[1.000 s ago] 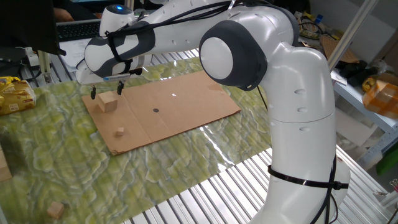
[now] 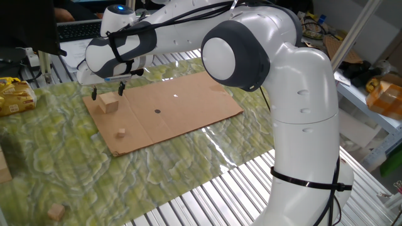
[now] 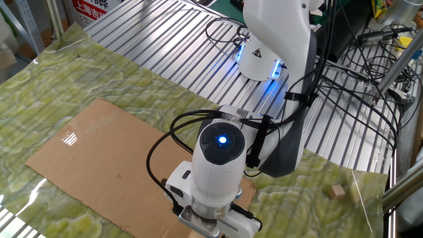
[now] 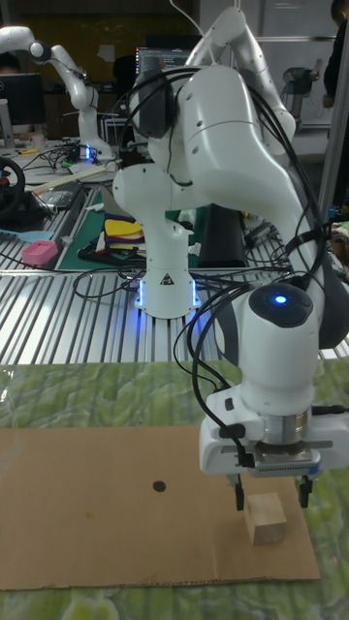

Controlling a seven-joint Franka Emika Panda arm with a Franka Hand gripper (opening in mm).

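Observation:
On the cardboard sheet [image 2: 176,110] sits a wooden block [image 2: 108,103], near the sheet's far left corner in exterior view 1. My gripper [image 2: 107,91] is open around or just above that block, its two dark fingers spread wide apart. In exterior view 3 the gripper [image 4: 272,494] points down, and the same block [image 4: 266,518] shows below and between its fingers, looking untouched. A much smaller wooden cube [image 2: 121,132] lies on the sheet closer to the camera. From exterior view 2 the fingertips and the large block are hidden by the hand.
Another wooden block [image 2: 56,211] lies on the green marbled cloth [image 2: 75,169], off the cardboard. A dark round spot [image 2: 157,111] marks the sheet. A yellow bag [image 2: 16,97] stands at the left edge. Much of the sheet is bare.

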